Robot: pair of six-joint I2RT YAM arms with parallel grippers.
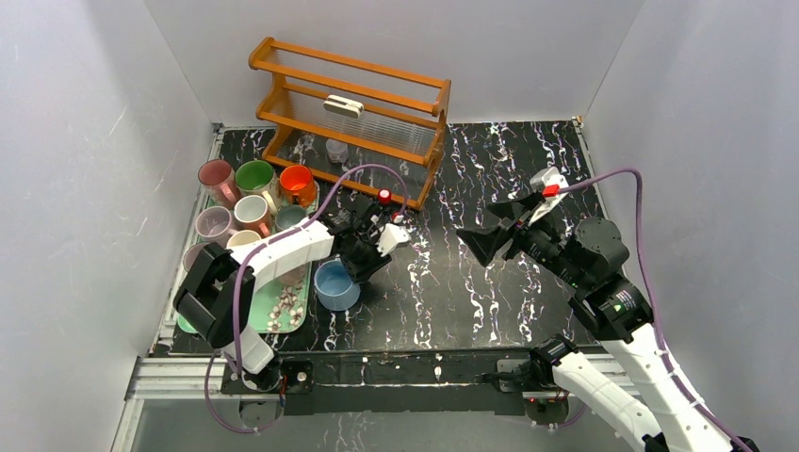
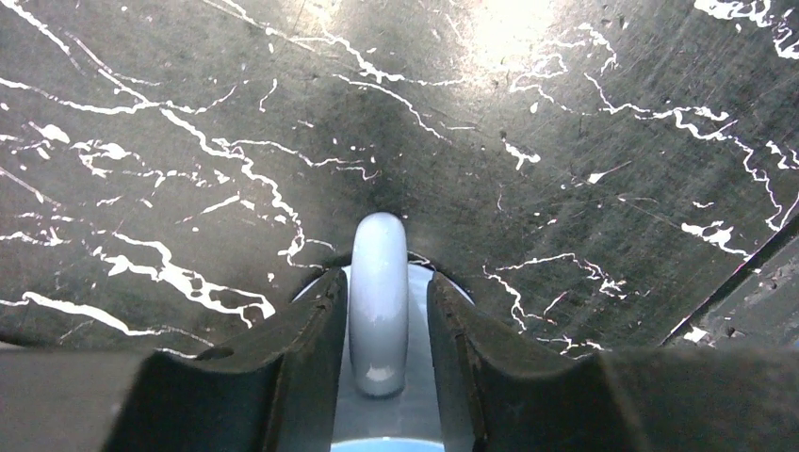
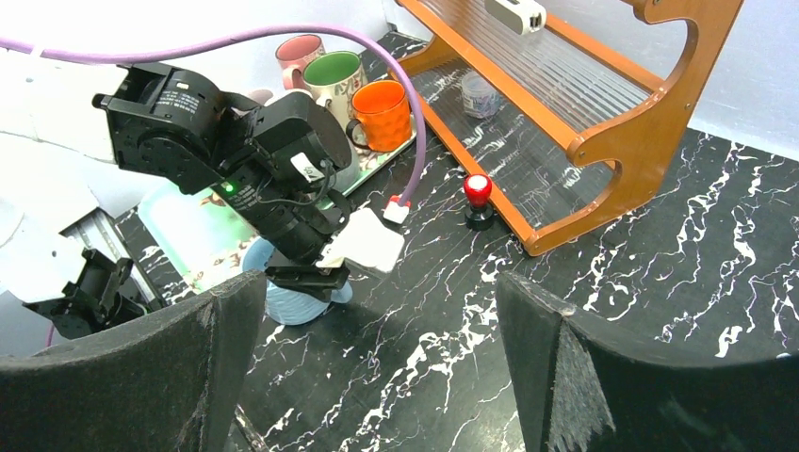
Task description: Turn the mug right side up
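Observation:
The light blue mug [image 1: 336,287] stands on the dark marbled table beside the green tray, its hollow facing up in the top view. Its handle [image 2: 380,306] points away from the body and lies between the fingers of my left gripper. Narrow gaps show on both sides of the handle, so that gripper is partly open around it. From the right wrist view the mug [image 3: 294,303] is partly covered by the left arm. My right gripper [image 1: 474,219] hangs open over the table's right half, well apart from the mug, nothing between its fingers.
On the left, the green tray [image 1: 256,314] holds several mugs, including an orange one [image 1: 298,182]. A wooden rack [image 1: 353,144] stands at the back. A red-topped object [image 3: 478,189] sits near its front foot. Table centre and right are clear.

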